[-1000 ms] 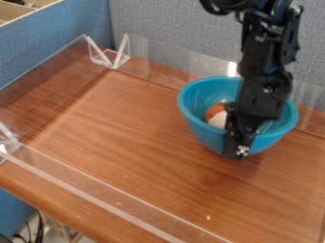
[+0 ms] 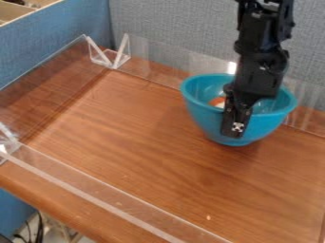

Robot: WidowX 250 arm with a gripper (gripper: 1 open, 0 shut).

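A teal bowl (image 2: 202, 102) stands at the back right of the wooden table. My black gripper (image 2: 235, 121) reaches down to it from above, its tips closed on the bowl's front rim. A small orange object (image 2: 219, 101) shows inside the bowl, mostly hidden behind the gripper. The fingers hold the bowl by its rim.
The wooden table (image 2: 127, 161) is bare in the middle and front. Clear plastic guards with white brackets (image 2: 109, 57) run along its edges. A grey wall stands behind, a blue panel at the left.
Over the last second the gripper has moved back and slightly up and narrowed. The orange and pale object in the bowl is now more hidden behind it.
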